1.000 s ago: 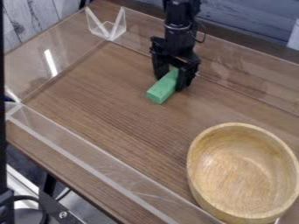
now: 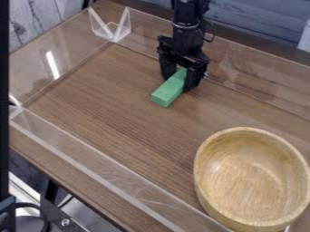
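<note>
My black gripper (image 2: 182, 62) reaches down from the top centre of the camera view onto a green oblong object (image 2: 168, 93) lying on the wooden table. Its fingers are over the upper end of that object; whether they are shut on it is unclear.
A large round beige bowl (image 2: 246, 177) fills the lower right. A small clear plastic object (image 2: 109, 24) stands at the top left. Dark cables lie at the lower left, by the table's edge. The middle and left of the table are mostly clear.
</note>
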